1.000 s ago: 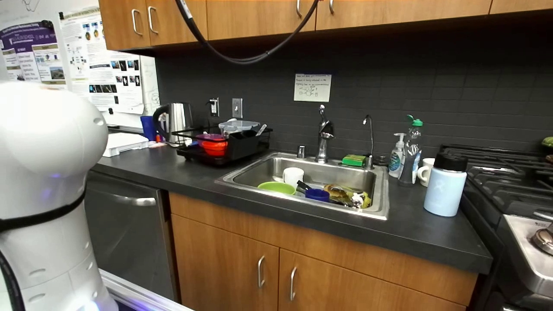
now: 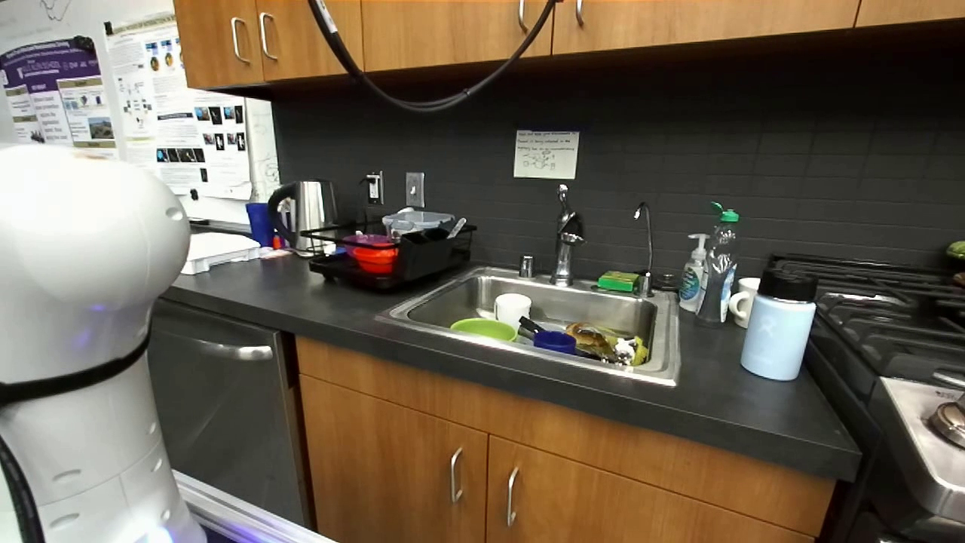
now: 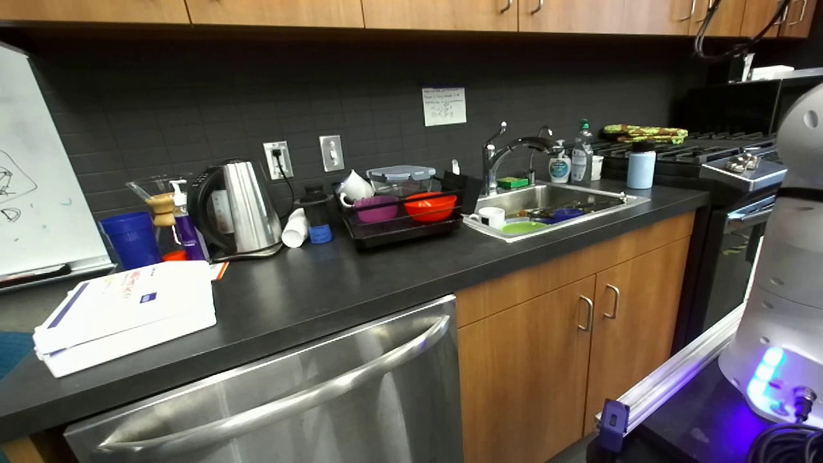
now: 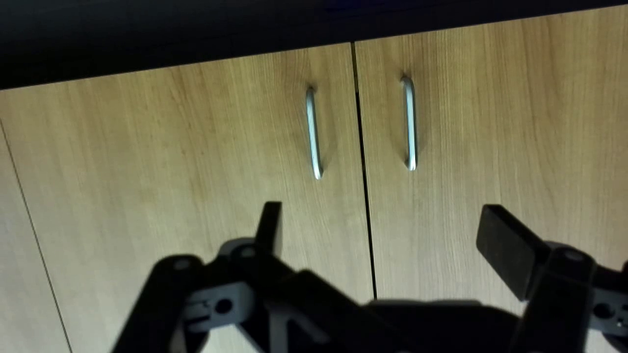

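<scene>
In the wrist view my gripper stands open, its two black fingers wide apart and nothing between them. It faces a pair of light wooden cabinet doors with a dark seam between them. A left metal handle (image 4: 314,134) and a right metal handle (image 4: 410,124) lie beyond the fingertips, higher in the picture, and neither is touched. Neither exterior view shows the gripper; only the white arm (image 2: 77,271) appears at the left of the first and at the right edge of the second.
A steel sink (image 2: 434,308) holds a white mug (image 2: 513,308), a green bowl (image 2: 484,329) and a blue cup (image 2: 554,341). To its left is a black dish rack (image 3: 401,229); to its right, a light blue bottle (image 2: 776,336). A black cable (image 2: 425,104) hangs before the upper cabinets.
</scene>
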